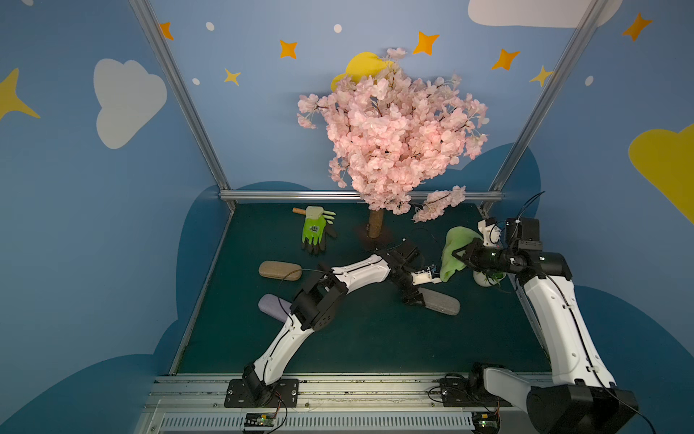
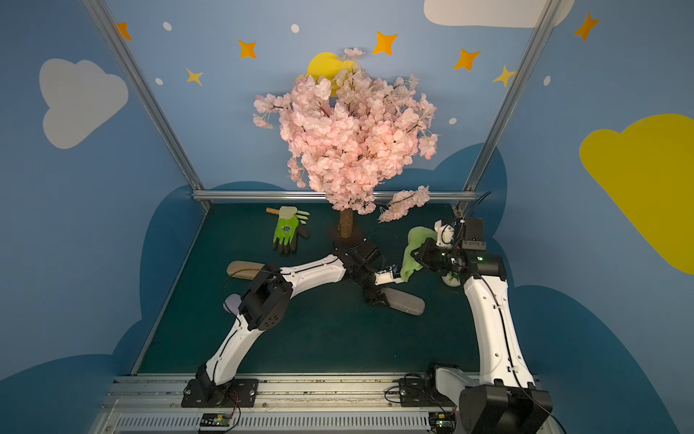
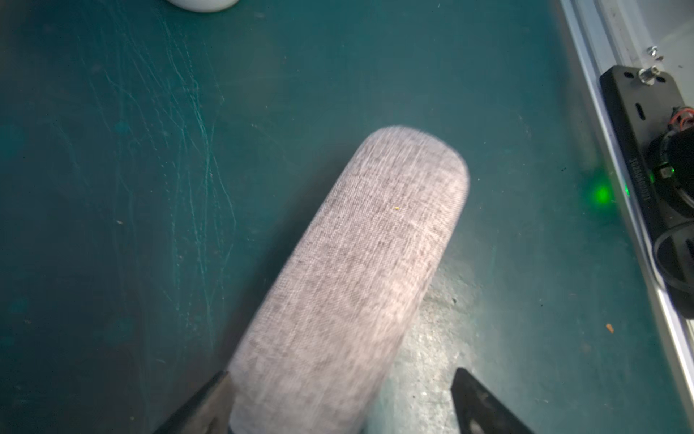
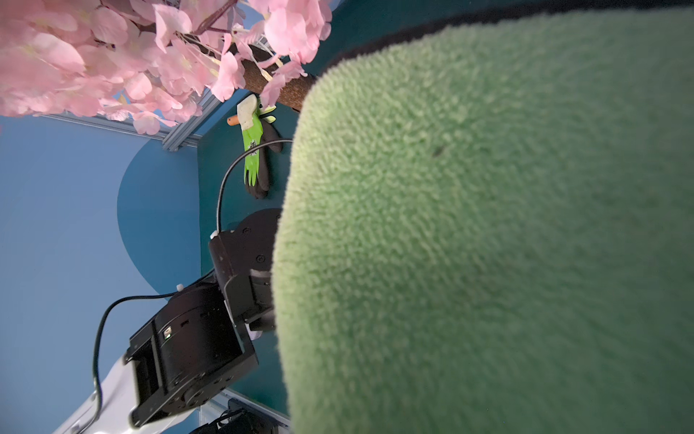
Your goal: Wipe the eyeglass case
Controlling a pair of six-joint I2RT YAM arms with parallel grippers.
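Note:
The grey eyeglass case [image 3: 347,275] lies on the dark green table, right of centre. My left gripper is low over it, fingers apart, with the near end of the case between or just beneath them; whether they touch it is unclear. My right gripper [image 1: 462,254] is shut on a green fluffy cloth [image 2: 413,249], which hangs behind and right of the case and fills much of the right wrist view.
A tan case [image 1: 279,269], a lavender case [image 1: 271,306] and gloves [image 1: 313,230] lie on the left. A blossom tree [image 1: 390,137] stands at the back. The front of the table is clear.

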